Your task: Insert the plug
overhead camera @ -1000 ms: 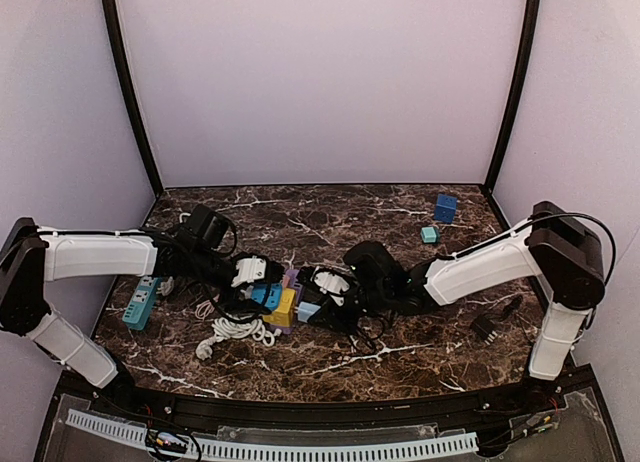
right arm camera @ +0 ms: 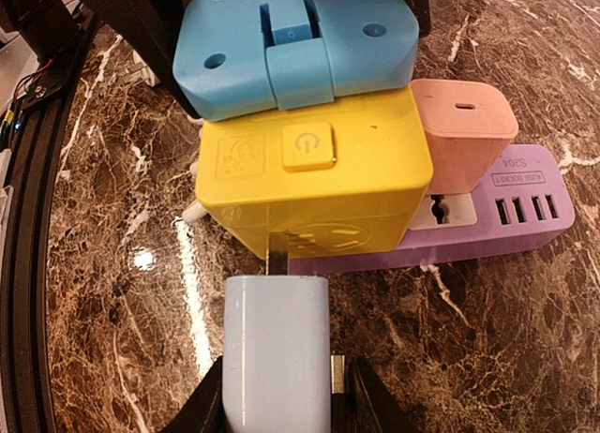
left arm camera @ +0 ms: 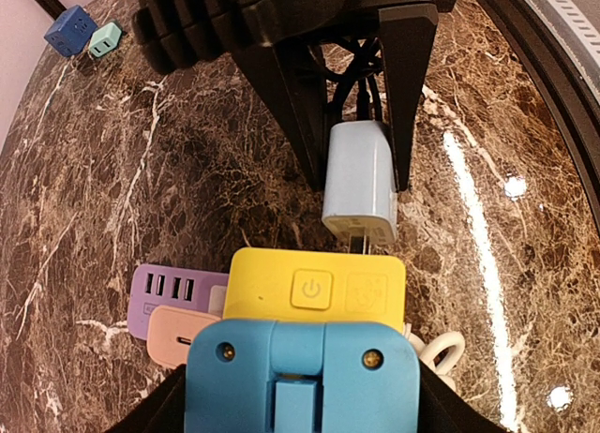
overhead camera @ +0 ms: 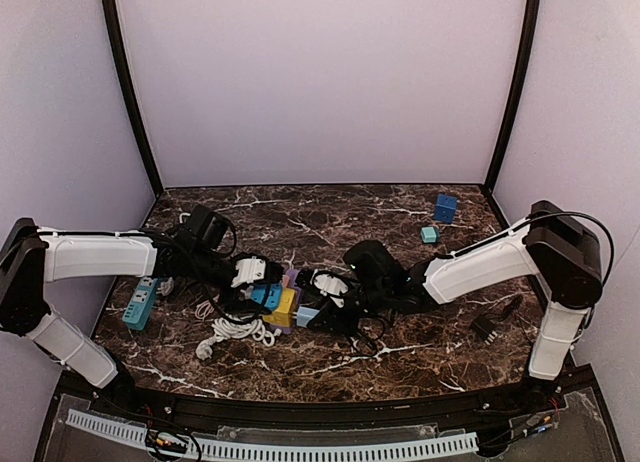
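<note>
A pale blue-grey plug (right arm camera: 277, 353) is held by my right gripper, one finger on either side. Its metal prongs (right arm camera: 277, 255) point at the face of the yellow socket block (right arm camera: 314, 156) and reach its edge in both wrist views. Whether their tips have entered the holes I cannot tell. My left gripper is shut on the blue block (left arm camera: 352, 377), which sits against the yellow one. In the top view the plug (overhead camera: 308, 317) lies just right of the yellow block (overhead camera: 282, 307), with a narrow gap between their bodies.
A purple power strip (right arm camera: 525, 203) with a peach adapter (right arm camera: 464, 124) lies beside the yellow block. White cable (overhead camera: 235, 330) is coiled in front of the left gripper. A teal strip (overhead camera: 140, 304), blue box (overhead camera: 445, 208), teal cube (overhead camera: 429, 235) and black plug (overhead camera: 485, 327) lie farther out.
The plug and right gripper have shifted very slightly toward the front of the table. My left arm and the yellow block look unmoved.
</note>
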